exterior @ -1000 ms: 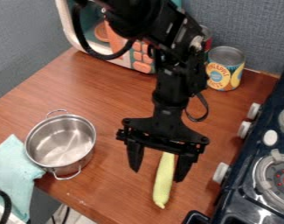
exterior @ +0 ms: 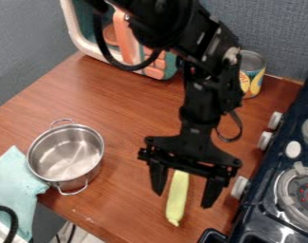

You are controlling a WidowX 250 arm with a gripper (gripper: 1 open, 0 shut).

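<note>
My black gripper (exterior: 186,186) hangs over the wooden table, its two fingers apart, above the upper end of a pale yellow elongated item (exterior: 176,203), perhaps a corn cob or similar vegetable, lying lengthwise on the table. The item's upper end is hidden by the gripper. A steel pot (exterior: 65,153) stands to the left, and a can (exterior: 251,74) with a yellow label stands at the back right, partly behind the arm.
A black stove (exterior: 258,218) with knobs fills the right side. A light blue cloth (exterior: 14,180) lies at the left edge. A toy-like appliance (exterior: 81,21) stands at the back. The table's middle left is clear.
The arm and gripper have shifted slightly to the right and down, over the yellow item, covering a little more of the can.
</note>
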